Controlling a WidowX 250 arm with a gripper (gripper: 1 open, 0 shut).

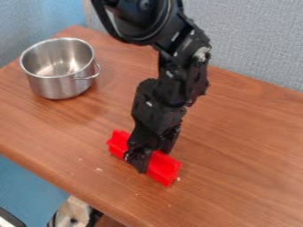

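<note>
My black gripper (140, 156) is lowered to the wooden table near its front-left part, shut on a red block (164, 170). The block is long and lies on the tabletop, sticking out to both sides of the fingers, which partly hide its middle. A steel pot (57, 78) with side handles stands at the back left of the table, apart from the block.
The wooden table (243, 160) is clear to the right of the arm. Its left edge runs close to the block, with a blue surface beyond it. A grey textured wall (249, 44) stands behind.
</note>
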